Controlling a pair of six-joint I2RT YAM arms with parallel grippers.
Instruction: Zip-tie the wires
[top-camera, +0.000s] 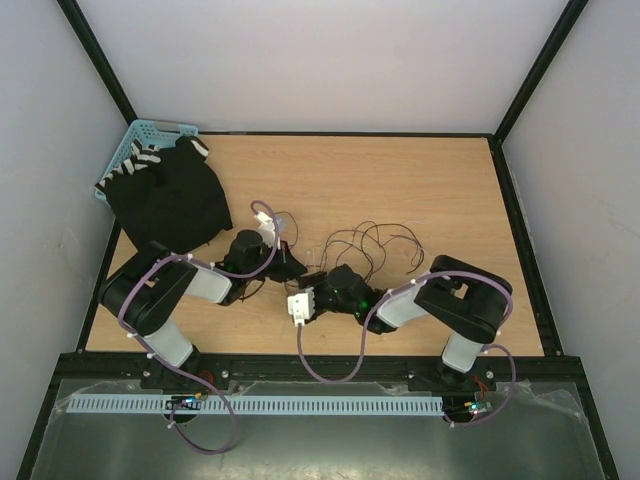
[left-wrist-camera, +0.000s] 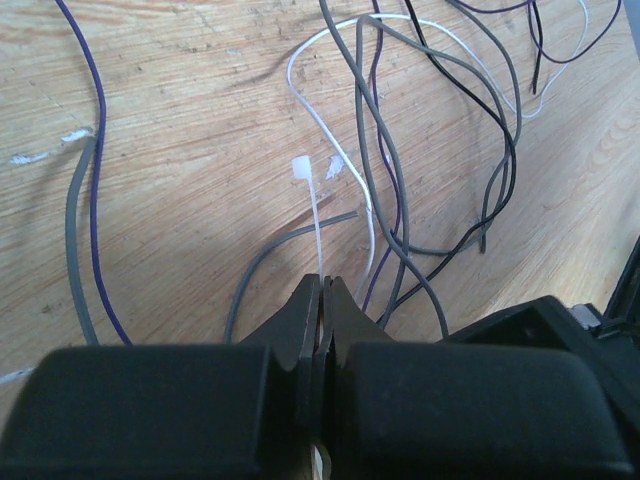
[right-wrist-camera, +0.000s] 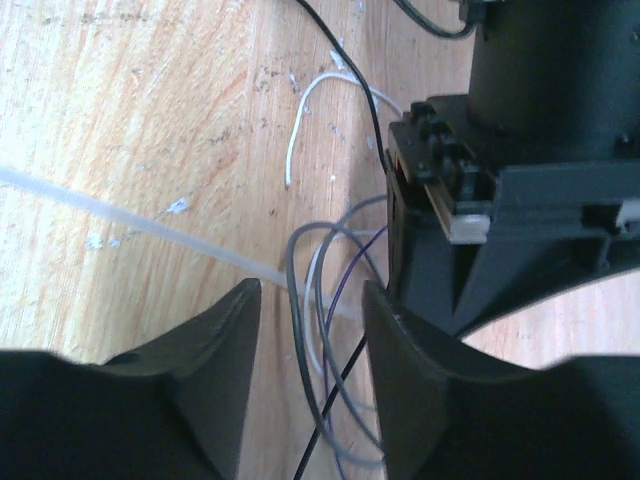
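Note:
The wires (top-camera: 375, 240) lie in loose loops on the wooden table, grey, black, white and purple in the left wrist view (left-wrist-camera: 398, 170). A pale zip tie (left-wrist-camera: 315, 215) runs into the closed fingertips of my left gripper, which points down beside the wires. In the right wrist view the zip tie (right-wrist-camera: 150, 225) stretches across behind wire loops. My right gripper stands part open, with wires and the tie seen between or behind its blurred fingers; whether it touches them I cannot tell. It is close to the left gripper in the top view.
A blue basket (top-camera: 150, 130) with a dark cloth (top-camera: 175, 200) over it stands at the back left. The back and right of the table (top-camera: 420, 170) are mostly clear. Both arms crowd the front middle.

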